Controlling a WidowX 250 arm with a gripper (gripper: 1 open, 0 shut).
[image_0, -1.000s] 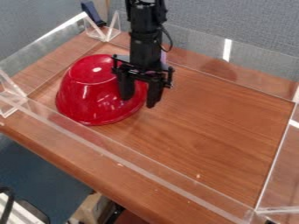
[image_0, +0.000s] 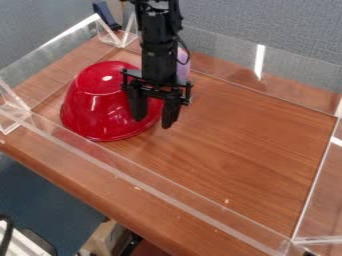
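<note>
A large red bowl (image_0: 96, 105) lies upside down on the left part of the wooden table. My black gripper (image_0: 152, 112) hangs over the bowl's right side, fingers pointing down, its tips low by the red surface. Whether anything is between the fingers I cannot tell. A pale lilac object (image_0: 182, 63) stands behind the arm, mostly hidden by it.
Clear plastic walls (image_0: 287, 72) border the wooden table (image_0: 247, 155). The middle and right of the table are bare. Outside the near left edge is dark floor with some small items.
Over the last second my gripper has shifted slightly to the left and down toward the viewer along the bowl. The bowl looks nearly unchanged.
</note>
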